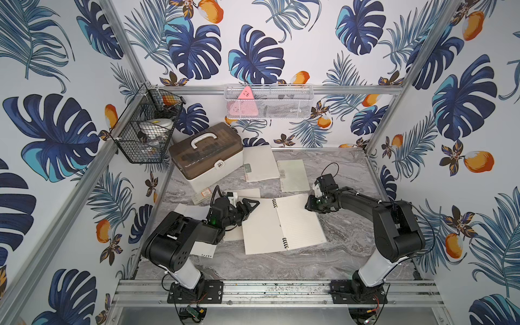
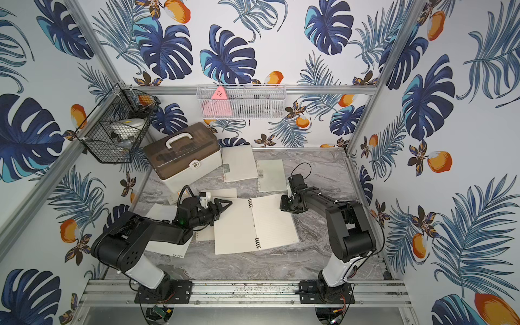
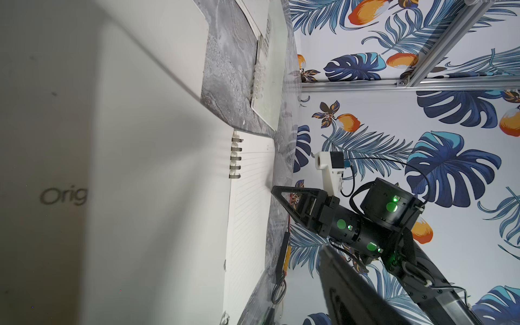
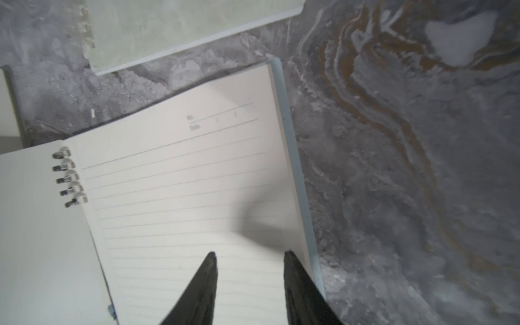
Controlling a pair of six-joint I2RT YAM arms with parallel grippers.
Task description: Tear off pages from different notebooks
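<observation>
An open spiral notebook lies at the front middle, its blank left side point(image 1: 262, 233) and lined right page point(image 1: 300, 224) joined by black rings. My left gripper point(image 1: 250, 207) is over the top left of the blank side; in the left wrist view one finger shows at lower right, blurred. My right gripper point(image 1: 309, 205) hangs over the upper right of the lined page. In the right wrist view its two fingertips point(image 4: 249, 260) stand apart above that page, with nothing seen between them, so it is open.
A cream pad point(image 1: 262, 161) and a pale green notebook point(image 1: 294, 176) lie behind. A lidded toolbox point(image 1: 205, 157) stands back left, with loose paper point(image 1: 200, 249) at front left. A wire basket point(image 1: 146, 130) hangs on the left. The table right of the notebook is clear.
</observation>
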